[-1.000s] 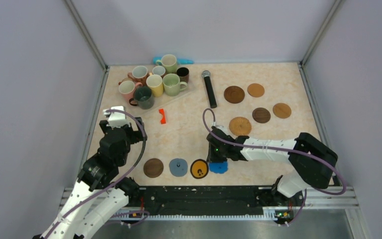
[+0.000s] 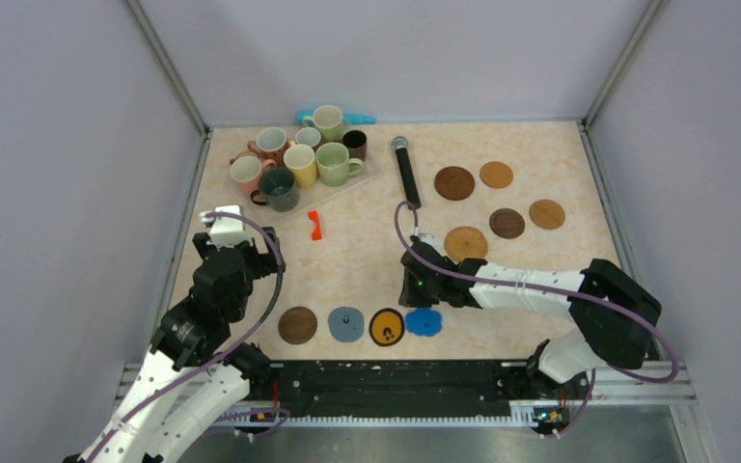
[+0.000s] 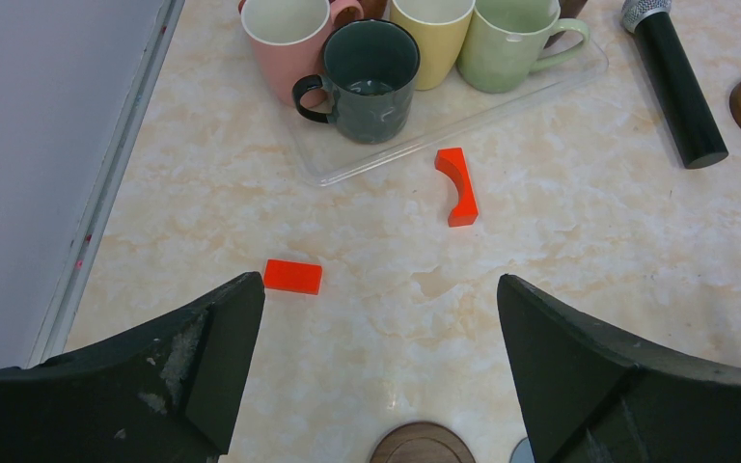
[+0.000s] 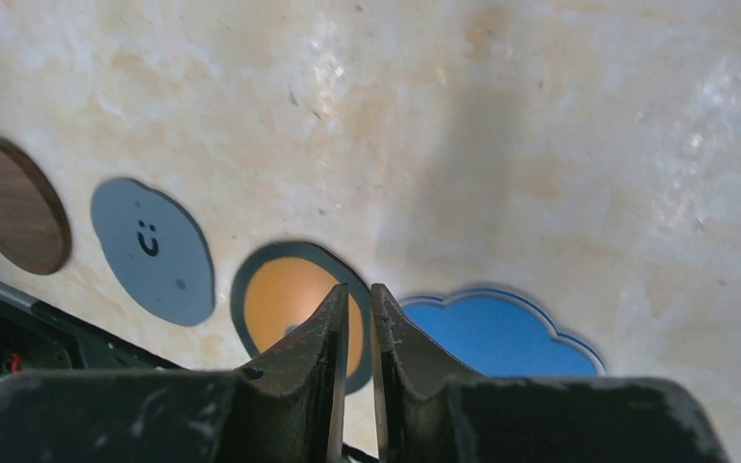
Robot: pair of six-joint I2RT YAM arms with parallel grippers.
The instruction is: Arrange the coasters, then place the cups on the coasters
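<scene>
Several cups stand together at the back left, among them a dark green cup (image 2: 278, 189), a pink cup (image 2: 248, 174), a yellow cup (image 2: 301, 166) and a light green cup (image 2: 335, 166). Along the front lie a brown coaster (image 2: 297, 326), a grey smiling coaster (image 2: 345, 324), an orange coaster (image 2: 386, 327) with a black rim and a blue cloud coaster (image 2: 424, 322). My left gripper is open and empty over bare table in front of the cups. Over the orange and blue coasters, my right gripper is shut; nothing shows between its fingers.
A black microphone (image 2: 406, 174) lies right of the cups. Several wooden coasters, such as a dark one (image 2: 454, 183), fill the right side. A red arch (image 3: 457, 187) and a red block (image 3: 293, 276) lie near the clear tray (image 3: 463, 129). The table's middle is clear.
My right gripper has risen slightly and shifted a little toward the rear, baring more of the blue coaster. The left arm and cups stay put.
</scene>
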